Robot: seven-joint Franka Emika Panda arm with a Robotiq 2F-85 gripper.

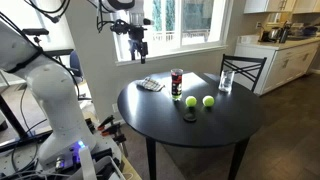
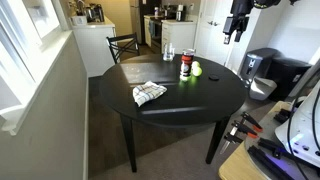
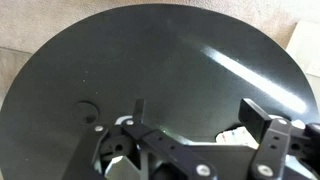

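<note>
High above the round black table (image 1: 150,118) hangs my gripper (image 1: 141,55), clear of everything on it. In the wrist view the gripper is open, its two fingers wide apart with tabletop and part of a pale item showing between them. On the table stands a red can-like container (image 1: 177,88), with a green ball (image 1: 191,101) and a second green ball (image 1: 208,101) near it. A flat black disc (image 1: 189,116) lies close by; a dark round shape (image 3: 88,111) shows left in the wrist view. A crumpled striped cloth (image 2: 148,92) lies on the window side.
A clear glass vessel (image 1: 226,80) stands near the table's far edge. Beyond is a black chair (image 1: 246,64). A pale item (image 3: 238,136), partly hidden by the right finger, cannot be made out. Much of the tabletop is bare.
</note>
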